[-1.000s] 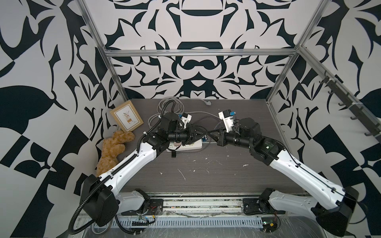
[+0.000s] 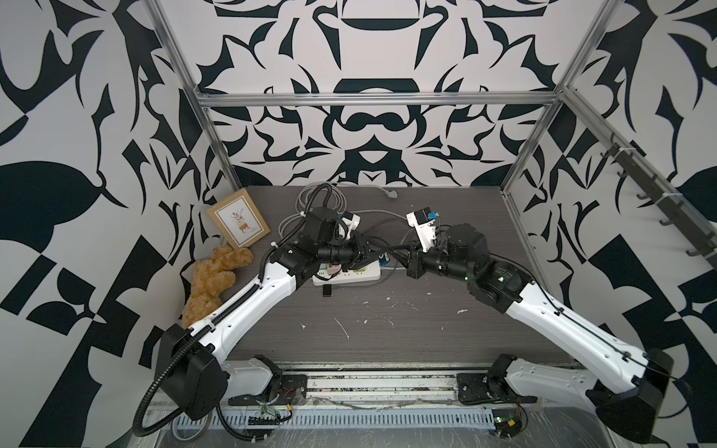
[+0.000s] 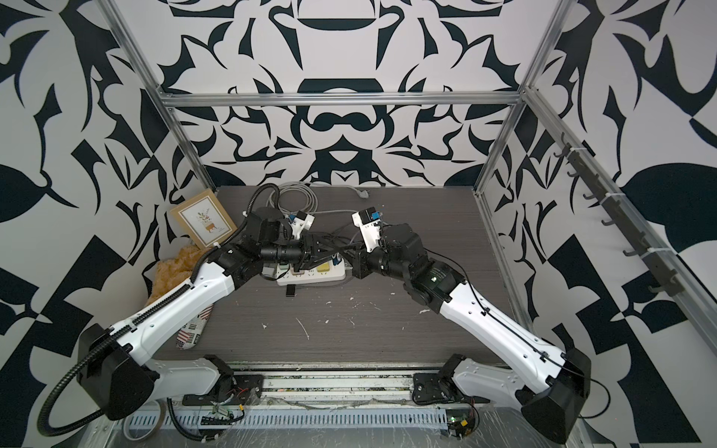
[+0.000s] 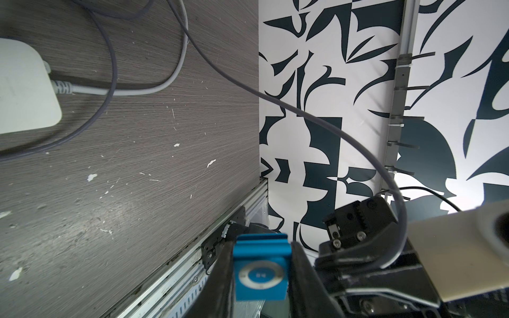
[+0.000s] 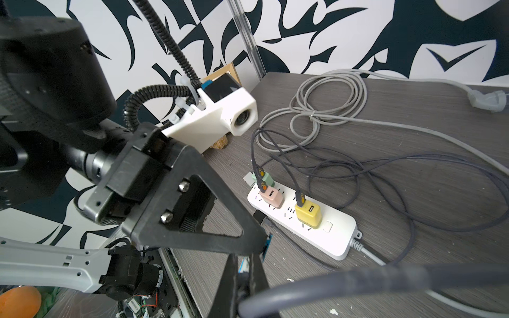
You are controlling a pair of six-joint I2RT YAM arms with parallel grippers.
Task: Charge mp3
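Note:
A small blue mp3 player (image 4: 262,281) with a round white control ring sits pinched between the fingers of my left gripper. Facing it from the right, my right gripper (image 2: 399,254) is shut on a dark grey charging cable (image 5: 381,283), which arcs up and away from the fingers. Above the table the two gripper tips nearly meet, over the right part of the white power strip (image 5: 342,241). The cable's plug end is hidden by the fingers, so I cannot tell whether it touches the player.
Yellow (image 5: 309,213), pink (image 5: 272,196) and green (image 5: 262,180) adapters with dark cables sit in the strip. A coiled grey cord (image 5: 339,114) lies behind. At left are a picture frame (image 2: 239,218) and a brown plush toy (image 2: 209,283). The front of the table has a flag-patterned item at the left and a few small white scraps.
My right gripper has shifted slightly left, closer to the left one. The left arm has moved only a little, and both grippers stay shut.

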